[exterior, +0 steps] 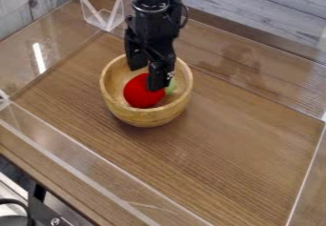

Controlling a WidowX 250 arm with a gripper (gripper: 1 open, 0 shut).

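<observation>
A wooden bowl [124,112] stands left of centre on the table, holding a red round object [143,94] and a small green item [171,87] at its right, partly hidden. The black gripper [147,75] reaches down into the bowl from above, its lower end over the upper part of the red object. Whether its fingers are apart or closed on anything cannot be made out.
A clear, angular plastic item [102,10] is at the back left. The wooden table [242,144] is bare to the right and in front. Its left edge shows at lower left.
</observation>
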